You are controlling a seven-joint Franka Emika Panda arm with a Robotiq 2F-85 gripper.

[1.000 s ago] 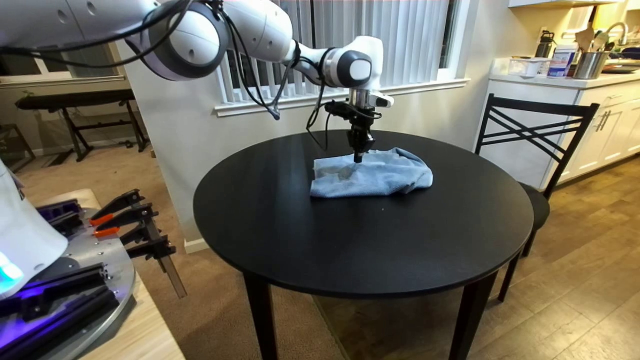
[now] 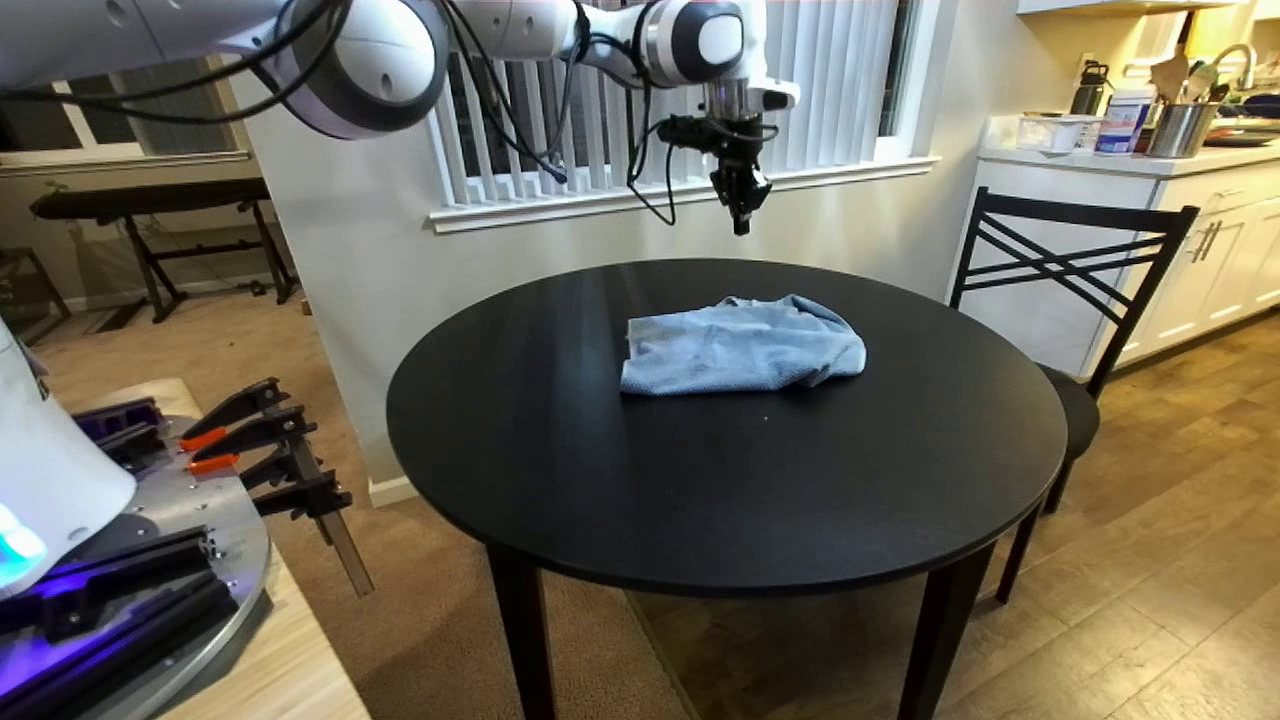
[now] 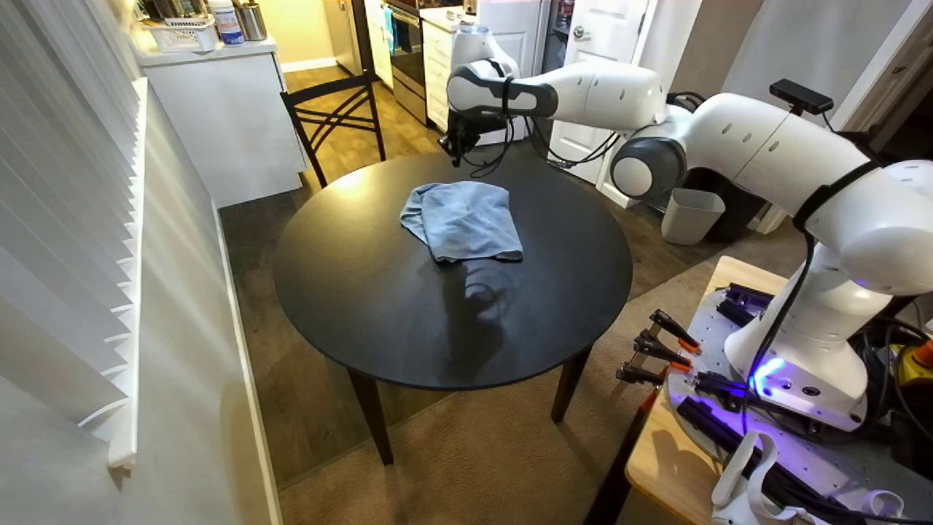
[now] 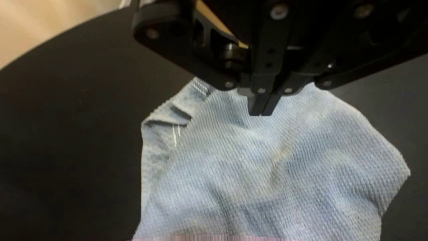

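Observation:
A light blue towel (image 2: 744, 348) lies folded over and wrinkled on the round black table (image 2: 720, 492), toward its window side. In exterior view 2 the towel (image 3: 461, 220) has uneven edges. My gripper (image 2: 740, 223) hangs well above the table, clear of the cloth. Seen from the wrist, the gripper has its fingertips pressed together with nothing showing between them. The towel (image 4: 264, 172) spreads beneath, its white-stitched edge turned at the left. From the second exterior view, the gripper (image 3: 455, 156) appears over the table's far edge; its fingers are too small to make out there.
Bare tabletop surrounds the towel, widest on the side away from the window. A black chair (image 2: 1080, 276) stands close to the table. The window sill (image 2: 684, 198) and wall run behind it. Black clamps (image 2: 258, 432) stick out from the robot's mount.
The gripper has risen from just over the towel to well above the table, moving slightly right in exterior view 1. The towel looks unmoved.

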